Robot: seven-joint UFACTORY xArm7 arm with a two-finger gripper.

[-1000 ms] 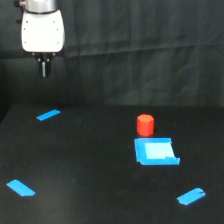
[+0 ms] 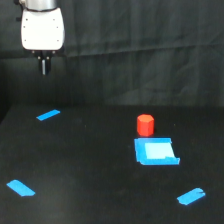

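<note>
A red block [image 2: 145,125], roughly hexagonal in outline, stands on the dark table right of centre. Just in front of it lies a white patch [image 2: 159,151] bordered by blue tape [image 2: 142,149]. High at the upper left hangs my gripper [image 2: 44,71], pointing down beneath a white arm body [image 2: 42,29], well above the table and far from the block. Its fingers are small and dark against a dark backdrop, so whether they are apart or together cannot be made out.
Pieces of blue tape mark the table at the back left [image 2: 48,115], front left [image 2: 20,188] and front right [image 2: 191,196]. A black curtain [image 2: 140,55] closes off the back. The table's middle and left are otherwise bare.
</note>
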